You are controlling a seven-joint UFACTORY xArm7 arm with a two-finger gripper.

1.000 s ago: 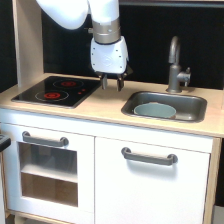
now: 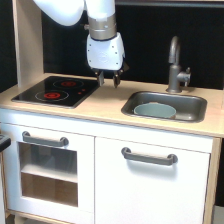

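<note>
My gripper (image 2: 108, 80) hangs over the toy kitchen's counter, between the stove and the sink. Its two dark fingers point down with a gap between them, and no object shows in that gap. Inside the grey sink (image 2: 193, 105) lies a flat, rounded grey-green item (image 2: 155, 111); what it is exactly cannot be made out. To the left, the black stove top (image 2: 42, 87) has two red-ringed burners and nothing standing on it.
A dark curved faucet (image 2: 175, 65) rises behind the sink. The wooden counter (image 2: 97, 112) is bare between stove and sink. Below are a windowed oven door (image 2: 48, 170) and a white cabinet door (image 2: 150, 190) with grey handles, both shut.
The arm and gripper have shifted slightly to the left and up a little. The sink item and the doors look unmoved.
</note>
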